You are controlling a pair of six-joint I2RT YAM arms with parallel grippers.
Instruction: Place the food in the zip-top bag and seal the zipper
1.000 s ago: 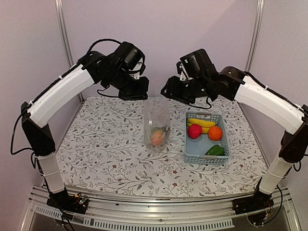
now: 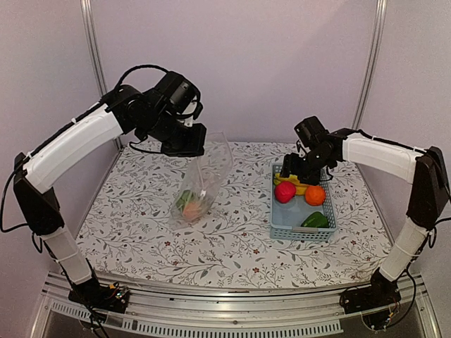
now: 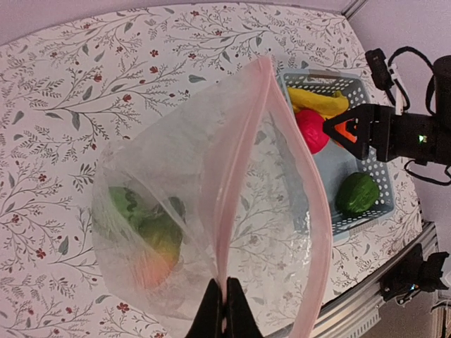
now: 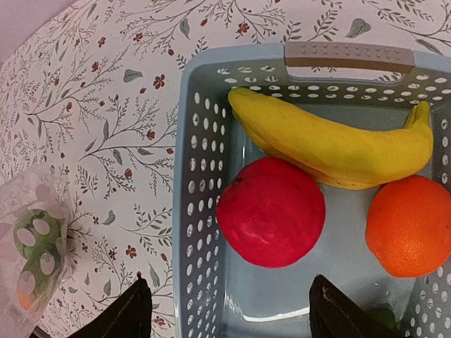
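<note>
By its pink-edged rim, the clear zip bag (image 3: 162, 183) hangs from my left gripper, which is shut on it. The bag's mouth gapes, and green and orange food (image 3: 158, 246) lies in its bottom, blurred by the plastic. Over the blue-grey basket (image 4: 201, 176) my right gripper stands open, nothing between its fingers. Inside the basket are a red pomegranate-like fruit (image 4: 271, 211), yellow bananas (image 4: 331, 144), an orange (image 4: 412, 225) and a dark green pepper (image 2: 315, 220). The red fruit lies just ahead of the right fingertips.
Floral cloth (image 2: 232, 246) covers the table, with bare room between bag and basket and in front. The basket's perforated walls and brown handle (image 4: 349, 56) surround the fruit closely. Walls close off the back and sides.
The bag has shifted left with my left gripper, its mouth now spread wider. My right gripper has left the bag's side, swung right and come down over the basket.
</note>
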